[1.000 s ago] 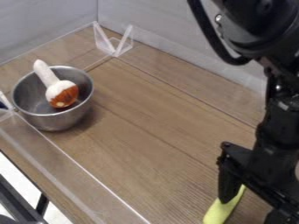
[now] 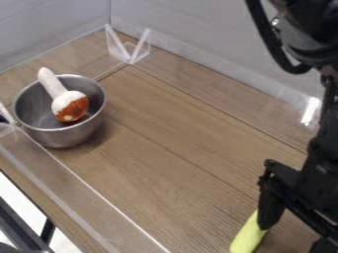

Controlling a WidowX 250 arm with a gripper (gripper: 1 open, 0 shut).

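A slim pale yellow-green object (image 2: 246,236) lies on the wooden table near the bottom right. My black gripper (image 2: 295,211) is low at the right edge, just over and beside the far end of that object, partly hiding it. It appears open, though its lower parts run out of frame.
A steel bowl (image 2: 59,127) at the left holds a white object (image 2: 55,89) with an orange-brown end. A clear plastic piece (image 2: 128,49) stands at the back by the walls. The middle of the table (image 2: 165,148) is clear. The table's edge runs along the lower left.
My gripper and arm have shifted slightly to the right over the last second. The yellow-green object and the bowl look unmoved.
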